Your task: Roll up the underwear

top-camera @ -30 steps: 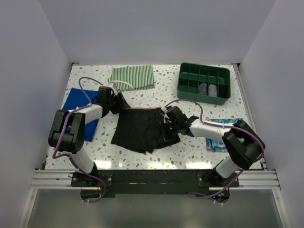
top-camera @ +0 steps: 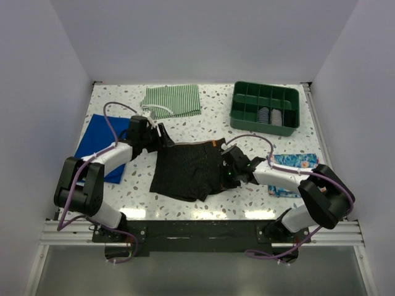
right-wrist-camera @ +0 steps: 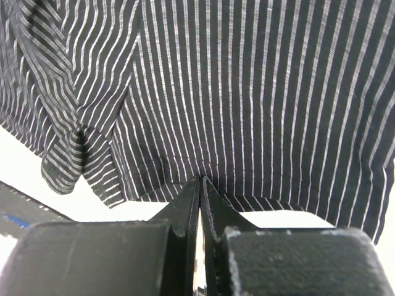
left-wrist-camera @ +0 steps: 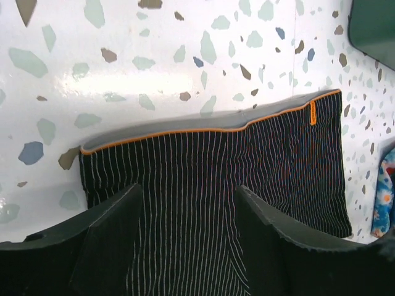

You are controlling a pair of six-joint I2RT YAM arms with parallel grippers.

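Black pinstriped underwear (top-camera: 185, 166) lies spread on the speckled table, its orange-edged waistband (left-wrist-camera: 179, 132) along the far side. My left gripper (top-camera: 162, 137) hangs open over the waistband's left end; in the left wrist view its two fingers frame the cloth with nothing held between them. My right gripper (top-camera: 225, 182) is down on the right part of the underwear. In the right wrist view its fingertips (right-wrist-camera: 207, 188) are closed together against the cloth near a folded edge; whether any fabric is pinched between them is unclear.
A green divided box (top-camera: 264, 108) with rolled items stands at the back right. A green-striped cloth (top-camera: 173, 98) lies at the back, a blue cloth (top-camera: 99, 132) at left, a patterned cloth (top-camera: 290, 160) at right. Free table shows in front of the underwear.
My right gripper has moved right and toward the front, and the underwear has shifted right with it. My left gripper has moved slightly right and its fingers show wider apart.
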